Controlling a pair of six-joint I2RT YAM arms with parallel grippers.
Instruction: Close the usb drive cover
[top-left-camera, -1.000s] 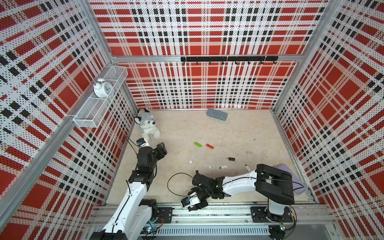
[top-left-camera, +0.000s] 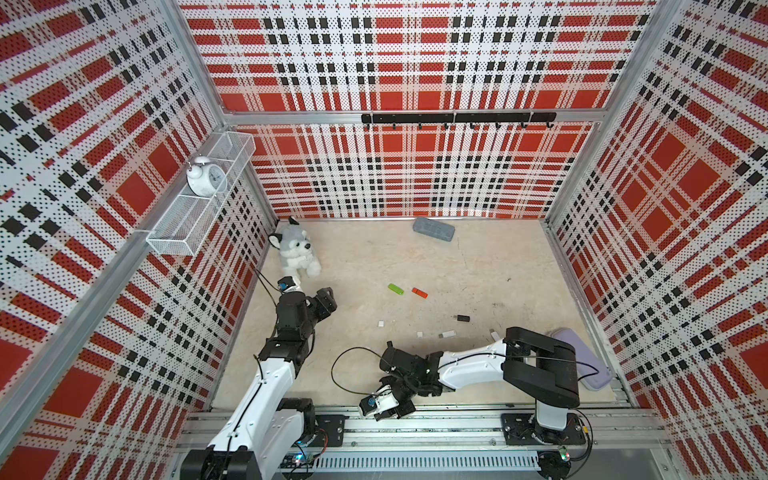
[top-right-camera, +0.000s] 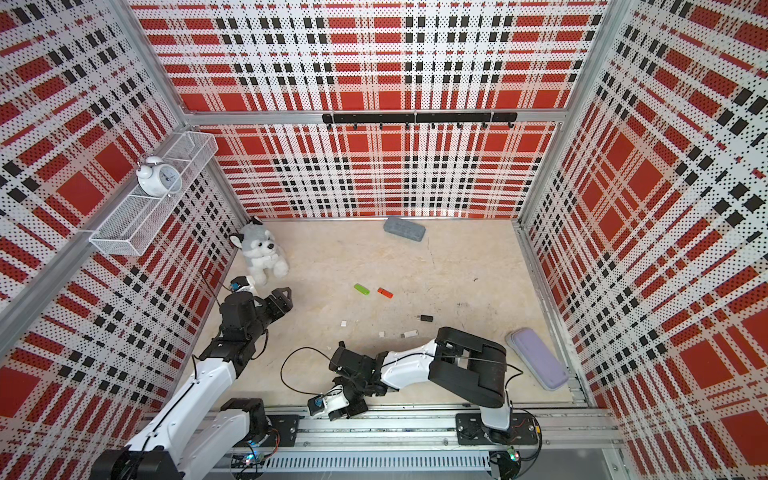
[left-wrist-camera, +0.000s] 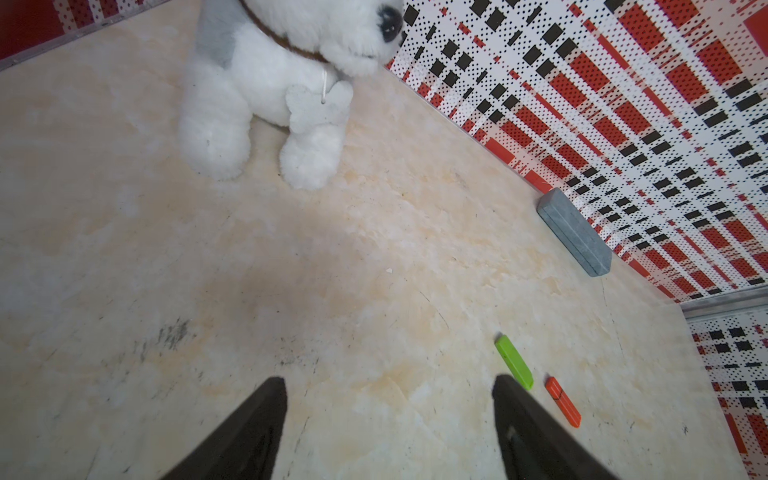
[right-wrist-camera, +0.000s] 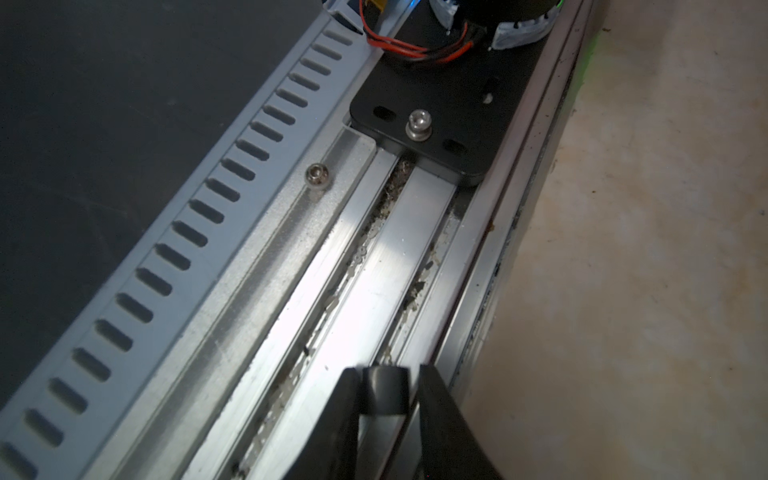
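Note:
A green USB stick (top-left-camera: 396, 289) and a red USB stick (top-left-camera: 420, 293) lie side by side mid-table. Nearer the front are a black USB stick (top-left-camera: 462, 318) with its connector end to the left and a white stick (top-left-camera: 448, 334). Which covers are on is too small to tell. My left gripper is open and empty, left of the sticks, above bare table. Over the front rail, away from the sticks, my right gripper has fingertips a narrow gap apart. A blurred dark patch shows there; whether it is held is unclear.
A plush dog (top-left-camera: 296, 249) sits at the back left, close to my left arm. A grey case (top-left-camera: 433, 229) lies at the back, a purple case (top-right-camera: 537, 358) at the right. Small white pieces lie near the sticks. The back right is clear.
My left arm has shifted slightly right and toward the front. The right arm's elbow has moved a little left, and its gripper has barely moved. The sticks lie as before.

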